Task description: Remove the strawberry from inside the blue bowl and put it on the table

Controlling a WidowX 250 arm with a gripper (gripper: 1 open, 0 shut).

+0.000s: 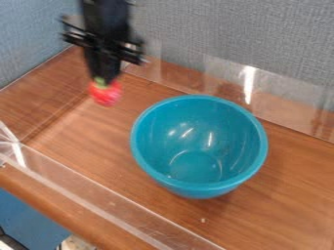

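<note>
The red strawberry [104, 94] hangs at the lower end of my dark gripper [102, 78], left of the bowl and toward the back of the table. Motion blurs both, and the fingertips are hard to make out where they meet the green top of the fruit. The gripper is shut on the strawberry. To the right, the blue bowl [198, 146] stands upright on the wooden table [65, 122], its inside empty.
A clear low wall [85, 200] runs along the front left edge, and another clear wall [294, 112] along the back. Bare wood lies left of the bowl and at its right. Grey panels [261, 39] close off the back.
</note>
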